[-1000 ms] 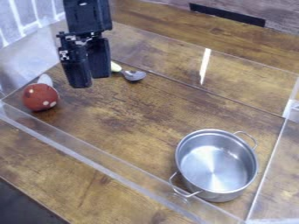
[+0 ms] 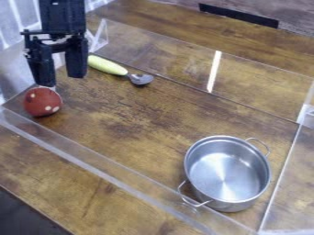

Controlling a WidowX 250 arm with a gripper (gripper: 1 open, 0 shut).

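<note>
My black gripper [image 2: 58,64] hangs open at the upper left, its two fingers apart, above and slightly behind a red ball-like object with white spots [image 2: 43,102]. A spoon with a pale yellow handle [image 2: 106,65] and a grey head lies at the back. A steel pot [image 2: 227,170] with two handles stands empty at the front right.
Clear plastic walls surround the work area on the wooden table [image 2: 147,128]. The middle of the enclosed surface is clear.
The gripper has moved left, uncovering more of the yellow item. The objects on the table are unmoved.
</note>
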